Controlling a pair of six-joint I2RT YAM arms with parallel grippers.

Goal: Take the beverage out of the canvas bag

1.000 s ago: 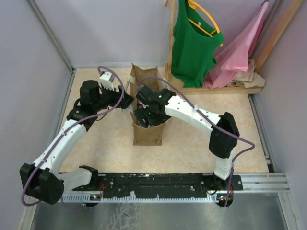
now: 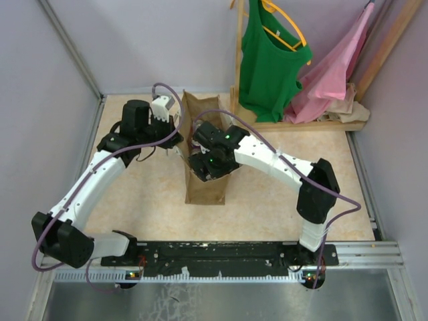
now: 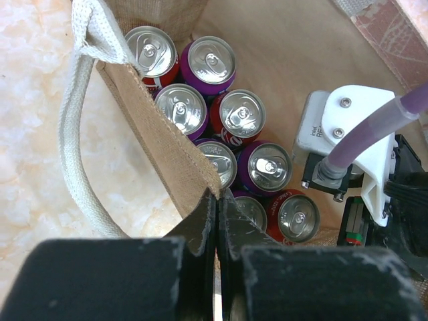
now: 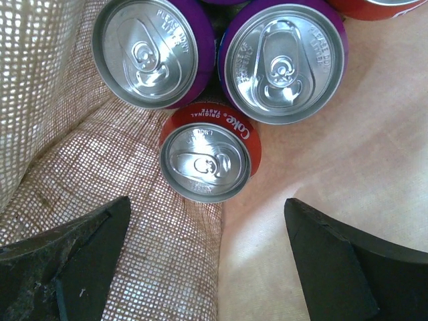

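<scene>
The brown canvas bag [image 2: 205,194] stands open on the table, with several red and purple cans inside. In the left wrist view my left gripper is shut on the bag's left rim [image 3: 164,130], which draws to a peak at the fingertips. My right gripper is down inside the bag, its fingers open. A red Coke can [image 4: 206,162] lies ahead of the gap between its fingers, apart from both. Two purple cans [image 4: 284,63] stand just beyond it. From above, the right arm hides most of the cans.
A white strap handle [image 3: 70,134] loops outside the bag's left side. At the back right hang a green top [image 2: 271,67] and a pink garment [image 2: 334,73] on a wooden rack. Bare table lies on both sides of the bag.
My left gripper has come to the bag's left rim and closed on it, its wrist tilting and shifting slightly. The right arm stays nearly still inside the bag.
</scene>
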